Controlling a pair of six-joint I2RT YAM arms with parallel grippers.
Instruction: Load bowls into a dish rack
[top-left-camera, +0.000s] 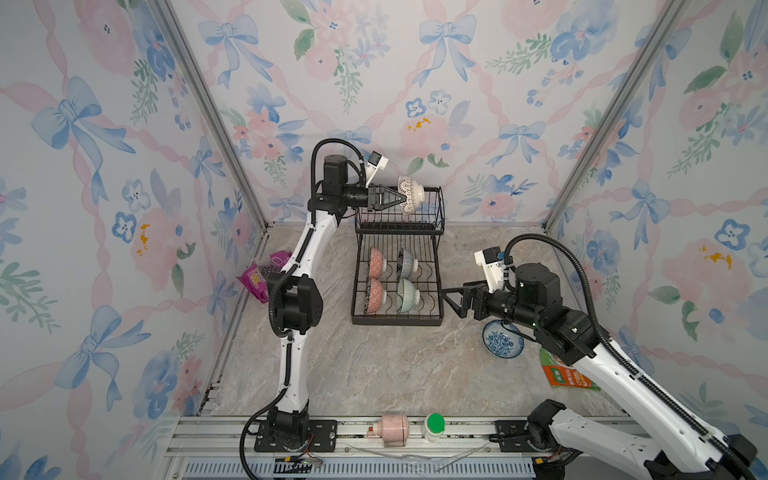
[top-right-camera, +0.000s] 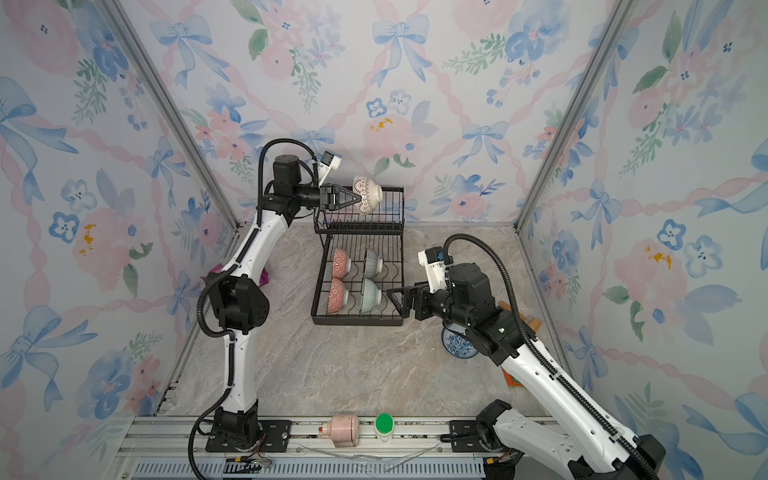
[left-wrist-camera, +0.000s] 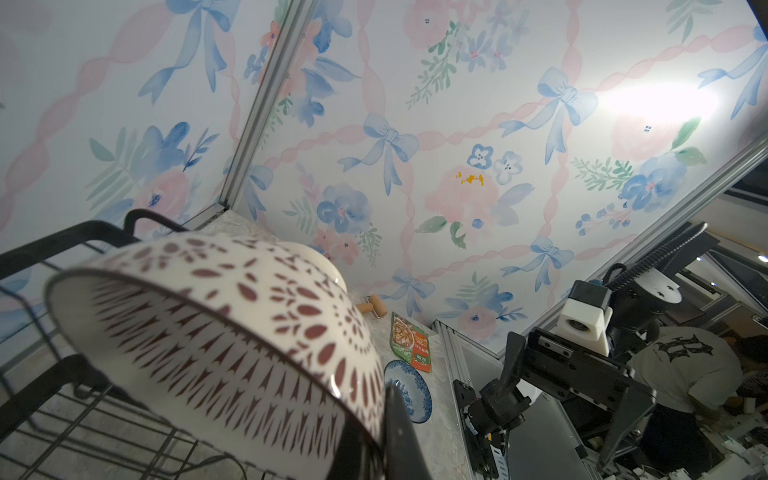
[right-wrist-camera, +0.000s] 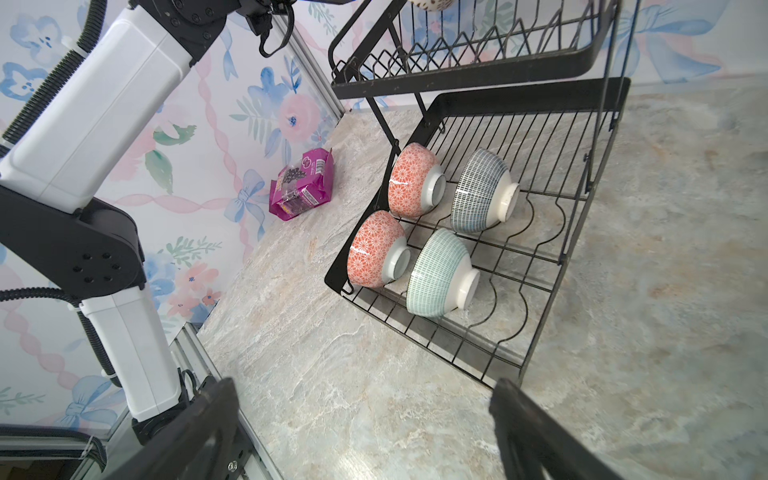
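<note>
A white bowl with a dark red pattern (top-left-camera: 410, 195) is tilted on its side over the upper tier of the black dish rack (top-left-camera: 397, 320). My left gripper (top-left-camera: 402, 197) is shut on its rim, and in the left wrist view the rim of this bowl (left-wrist-camera: 320, 336) runs down between the fingers. On the lower tier, tipped on their sides, are two red bowls (right-wrist-camera: 374, 249), a blue-grey bowl (right-wrist-camera: 477, 192) and a pale green bowl (right-wrist-camera: 436, 273). To the right of the rack my right gripper (top-left-camera: 453, 298) stands open and empty.
A blue-patterned plate (top-left-camera: 503, 340) lies below the right arm, beside an orange-green packet (top-left-camera: 566, 374). At the left wall rests a purple packet (right-wrist-camera: 304, 185). A pink device (top-left-camera: 393, 430) and a green-lidded jar (top-left-camera: 434, 426) sit along the front edge. Countertop before the rack is clear.
</note>
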